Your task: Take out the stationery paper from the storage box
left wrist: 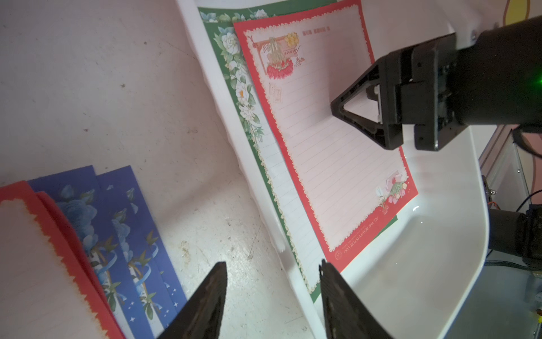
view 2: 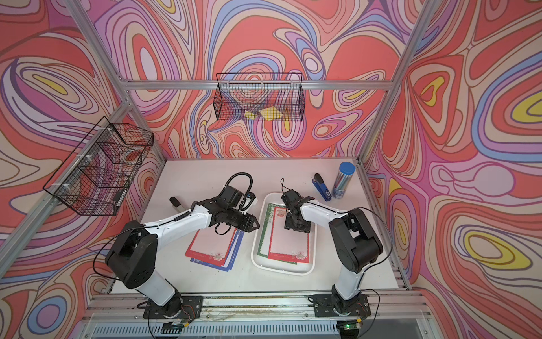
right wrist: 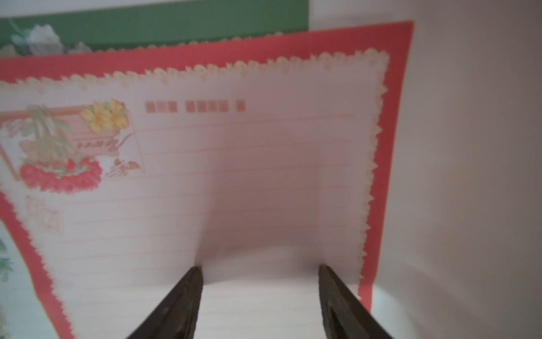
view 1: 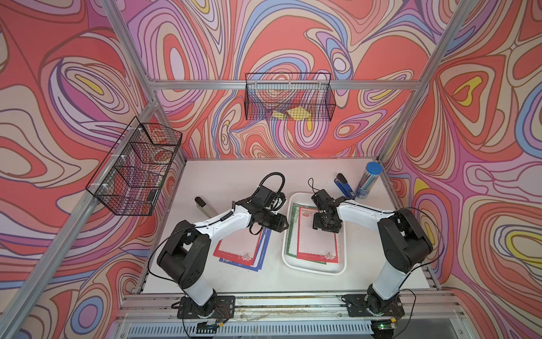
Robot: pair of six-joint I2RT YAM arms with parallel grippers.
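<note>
The white storage box (view 1: 286, 248) holds a red-bordered sheet of stationery paper (view 1: 316, 240) lying over a green-bordered sheet (left wrist: 246, 107). My right gripper is over the red-bordered sheet, its fingers parted and only flat paper beneath them. In the left wrist view this right gripper shows close above the sheet; whether it touches cannot be told. My left gripper stands open above the box's left rim, nothing between its fingers. Left of the box, on the table, lie another red-bordered sheet (view 1: 240, 245) and blue-bordered sheets (left wrist: 121, 226).
A blue stapler (view 1: 343, 186) and a blue-lidded canister (view 1: 369, 179) stand behind the box at right. A dark-handled tool (view 1: 201, 201) lies at the table's left. Bare table (view 1: 225, 175) shows at the back.
</note>
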